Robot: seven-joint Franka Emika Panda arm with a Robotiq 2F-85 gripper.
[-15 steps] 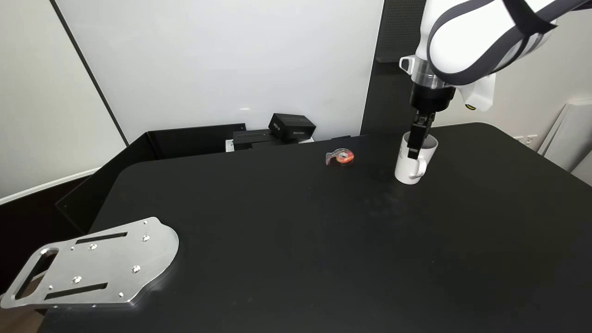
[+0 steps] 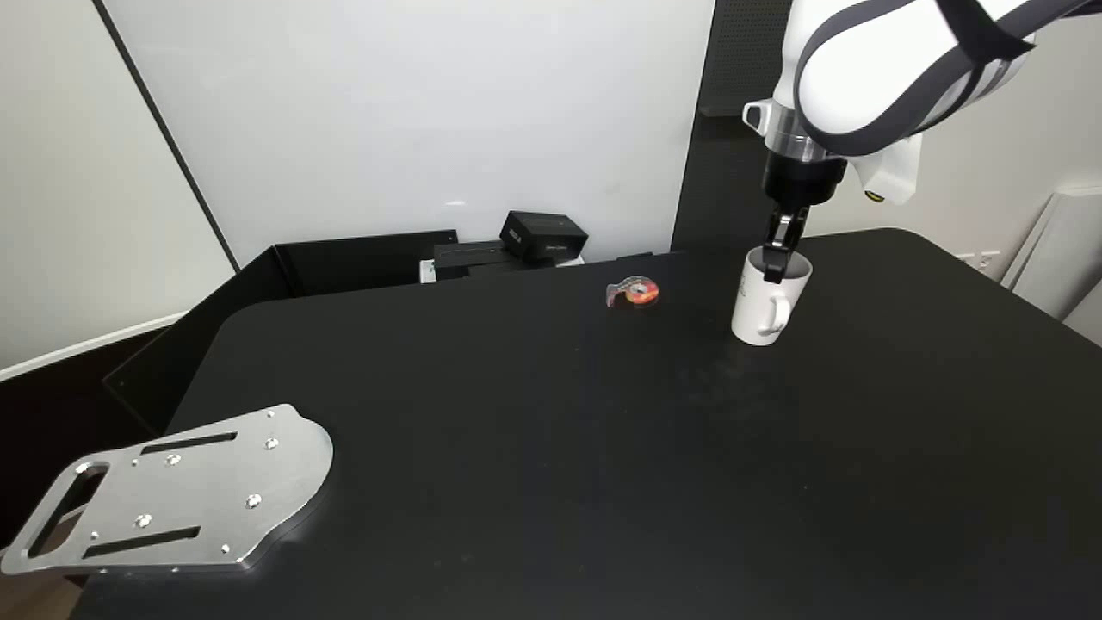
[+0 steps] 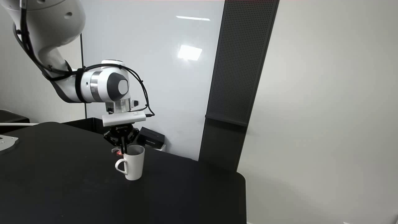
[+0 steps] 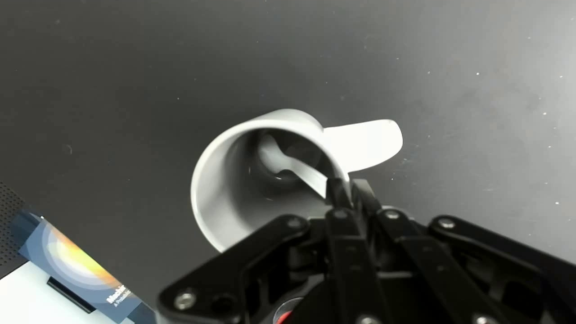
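A white mug (image 2: 759, 308) stands upright on the black table, its handle toward the camera in exterior view 1. Inside it leans a white spoon (image 4: 302, 170), whose upper end disappears behind the fingers. My gripper points down at the mug's rim near the handle and is shut there. In the wrist view the rim runs in between the two narrow black fingers, one on the inner side and one on the outer. Whether the spoon is also pinched is hidden. In exterior view 2 the gripper (image 3: 124, 151) reaches the mug's left rim.
A tape dispenser (image 2: 637, 291) lies left of the mug, near the table's back edge. Black boxes (image 2: 543, 236) sit in a bin behind the table. At the front left lies a grey metal plate (image 2: 207, 491). The middle of the table is clear.
Over the last second the fingers have closed together at the rim, and the visible fingertip sits slightly higher. The mug has shifted a touch to the left.
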